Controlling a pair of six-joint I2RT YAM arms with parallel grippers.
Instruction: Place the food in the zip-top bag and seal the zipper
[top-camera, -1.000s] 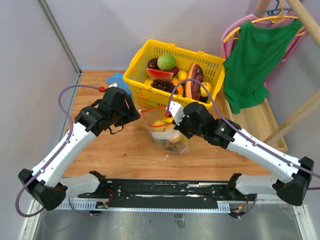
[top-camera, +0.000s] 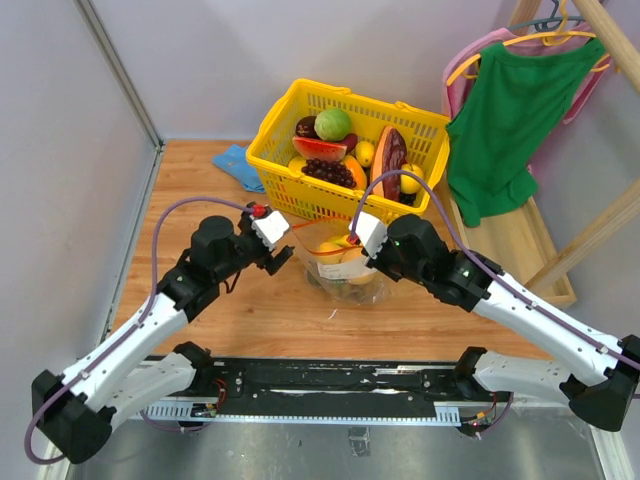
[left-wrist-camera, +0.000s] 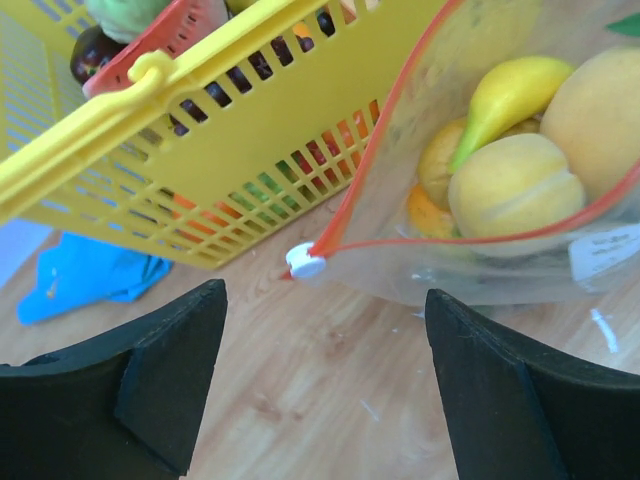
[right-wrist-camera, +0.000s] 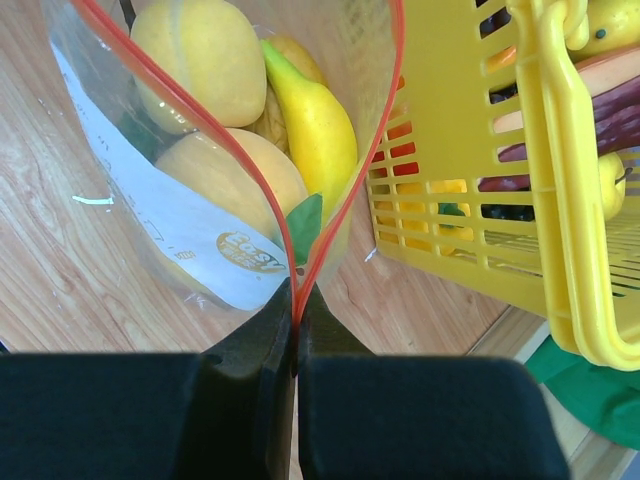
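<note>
The clear zip top bag stands on the table with its red-edged mouth parted, holding a yellow banana and several round tan pieces. My right gripper is shut on the bag's edge at one end of the mouth, where the two red zipper strips meet. At the opposite end sits a white slider. My left gripper is open just short of that slider, with nothing between its fingers. From above, the left gripper appears close beside the bag's left corner.
Right behind the bag stands a yellow basket full of toy fruit and vegetables. A blue cloth lies left of it. Green clothing hangs at the right. Bare table shows in front.
The left gripper has turned and come down and rightward to the bag's left corner. My right gripper has shifted slightly right, and the bag's mouth has been drawn that way.
</note>
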